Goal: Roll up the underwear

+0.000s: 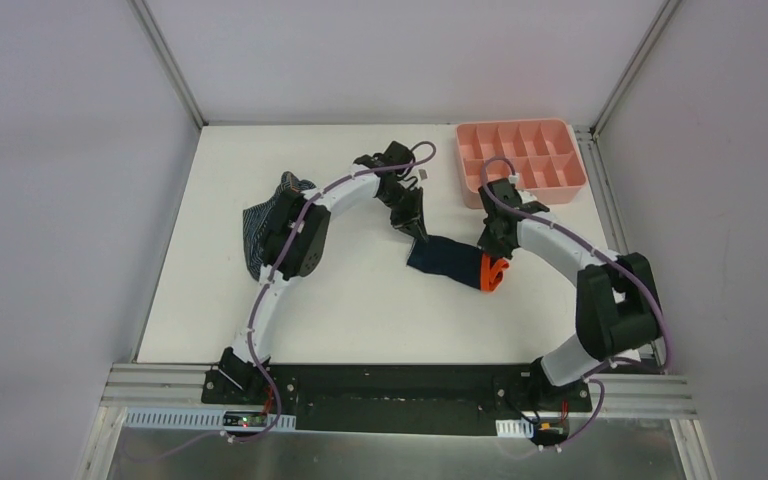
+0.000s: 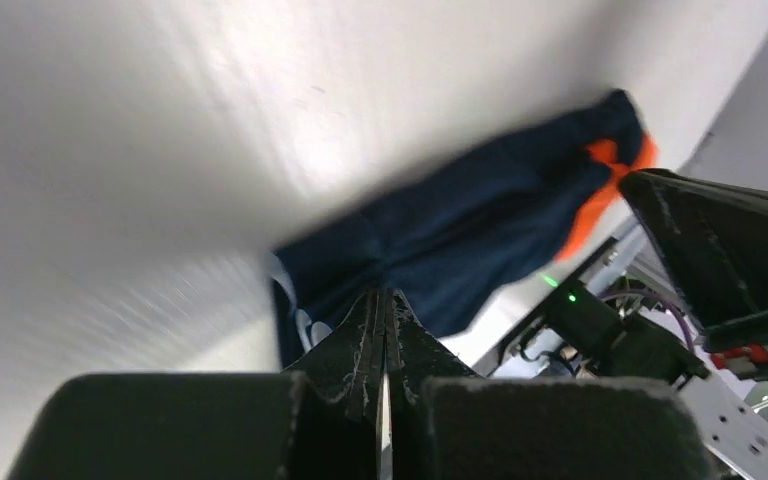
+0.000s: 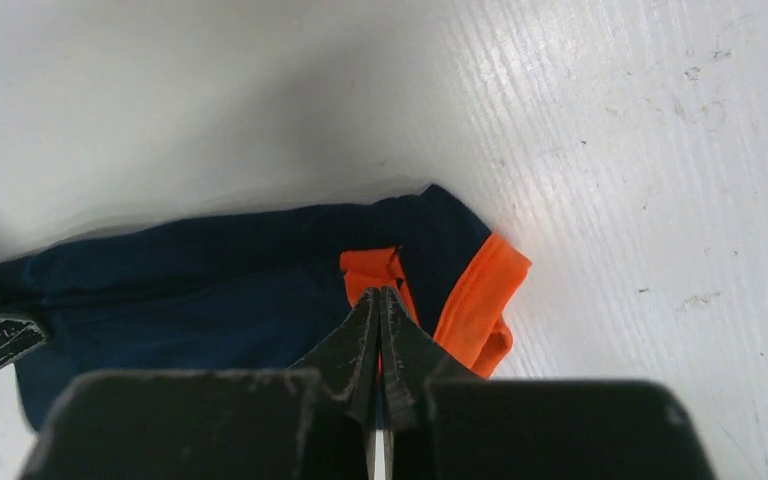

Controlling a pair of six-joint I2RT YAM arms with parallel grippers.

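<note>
The underwear [image 1: 447, 259], dark navy with an orange band [image 1: 490, 274] at its right end, lies folded into a strip on the table. My left gripper [image 1: 423, 237] is shut at the strip's far left corner. In the left wrist view, its closed fingertips [image 2: 373, 320] overlap the navy cloth's end [image 2: 360, 262], nothing visible between them. At the other end, my right gripper [image 1: 486, 254] is shut by the orange band. The right wrist view shows its closed fingers [image 3: 362, 335] in front of the orange cloth [image 3: 480, 300]. Contact with the fabric is unclear in both views.
At the back right stands a pink divided box [image 1: 522, 158], close behind the right arm. A dark patterned cloth [image 1: 256, 240] lies at the left, partly under the left arm. The front of the table is bare.
</note>
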